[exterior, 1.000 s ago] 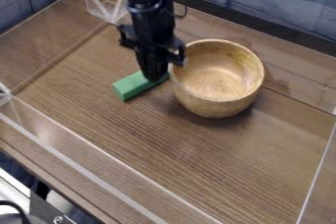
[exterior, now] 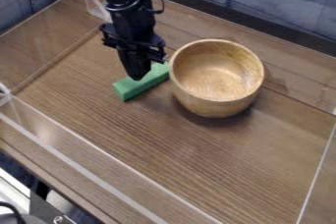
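Note:
My black gripper (exterior: 137,53) hangs at the upper middle, shut, its tips just above a green rectangular block (exterior: 140,84) lying on the wooden table. Nothing shows between the fingers. Right of the block sits a large tan bowl (exterior: 219,74), empty inside, close to the block's right end.
The wooden table (exterior: 184,169) is clear in the front and at the right. Its left edge shows, with cables at the lower left and some clear plastic along the left side.
About a second ago the gripper was lower and further right, by the bowl's rim. It moved a little to the left over the green block.

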